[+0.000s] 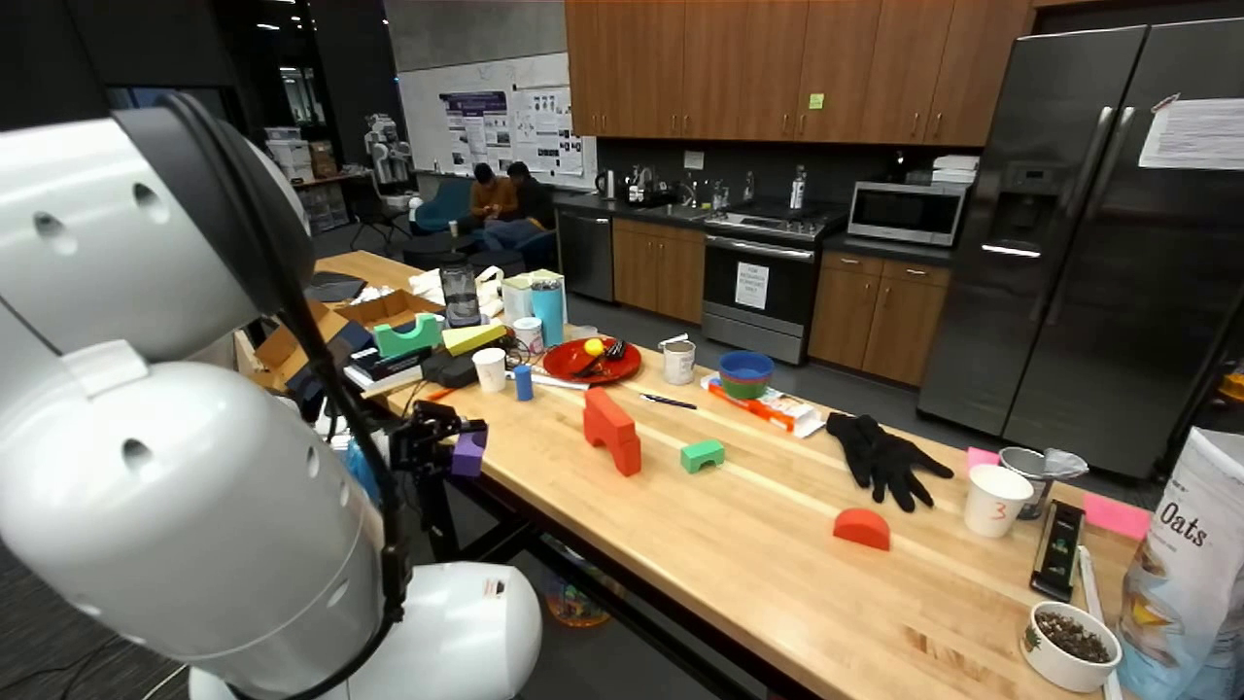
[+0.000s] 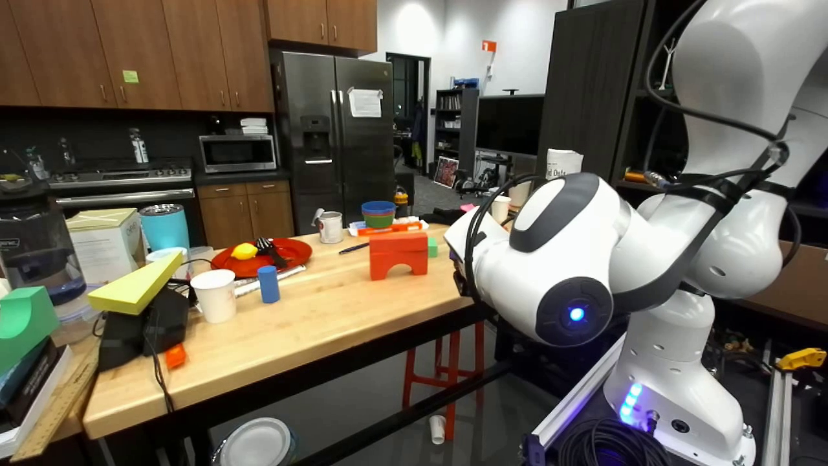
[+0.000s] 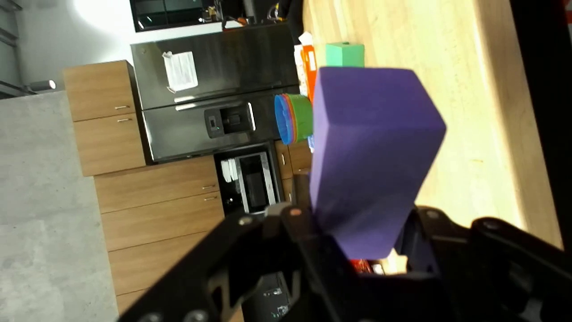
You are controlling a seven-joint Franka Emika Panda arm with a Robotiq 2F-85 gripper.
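Note:
A purple block [image 3: 375,145] fills the middle of the wrist view, its lower end between the dark fingers of my gripper, which is shut on it. In exterior view 1 the gripper [image 1: 440,449] and the purple block [image 1: 467,453] appear at the near left edge of the table, held sideways. From exterior view 2 the arm hides the block almost wholly. On the table stands a red arch stack [image 1: 612,432], also seen as an arch [image 2: 398,255]. To its right lies a small green block [image 1: 702,455], and further right a red half-round block [image 1: 862,529].
Left on the table are a blue cylinder [image 1: 524,383], a white cup [image 1: 490,369] and a red plate [image 1: 592,361]. Toward the back sit nested bowls [image 1: 745,373] and black gloves [image 1: 888,459]. The table's front middle is bare wood.

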